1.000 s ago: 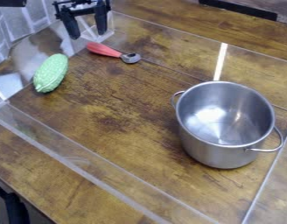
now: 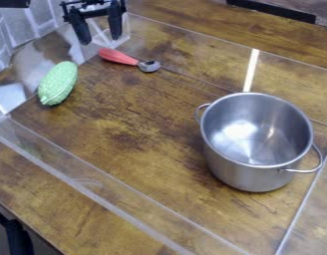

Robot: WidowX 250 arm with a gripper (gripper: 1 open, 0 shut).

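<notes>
My gripper [image 2: 95, 22] is at the top left, dark, above the table near a red-handled utensil with a metal head [image 2: 120, 58]; whether it is open or shut is unclear. A pale green corn-like object [image 2: 59, 84] lies at the left. A large steel pot [image 2: 257, 151] with two side handles stands at the right, empty inside.
The wooden table [image 2: 140, 169] has wide clear space in the middle and lower part. Transparent edges or panels run along its left, bottom and right. A white strip lies at the upper right.
</notes>
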